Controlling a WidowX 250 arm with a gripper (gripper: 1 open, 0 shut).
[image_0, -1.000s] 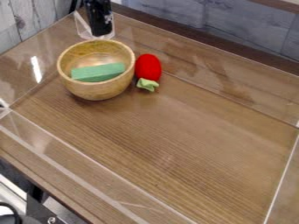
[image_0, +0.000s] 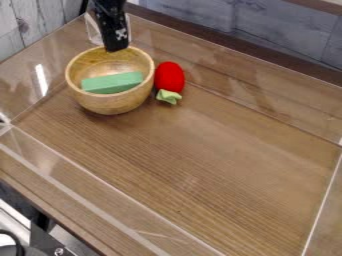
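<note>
The black gripper (image_0: 114, 40) hangs at the top left, just above the back of a light wooden bowl (image_0: 83, 97), its fingers shut with nothing visible between them. A green block (image_0: 112, 82) lies inside the bowl. Right of the bowl lies a red object (image_0: 170, 75), with a small light-green piece (image_0: 168, 97) at its front end.
The wooden table (image_0: 214, 170) is clear across the middle, front and right. A grey wall stands behind at the top left. Dark items (image_0: 14, 245) sit beyond the table's edge at bottom left.
The gripper has moved slightly down toward the bowl. The bowl, green block and red object look unmoved.
</note>
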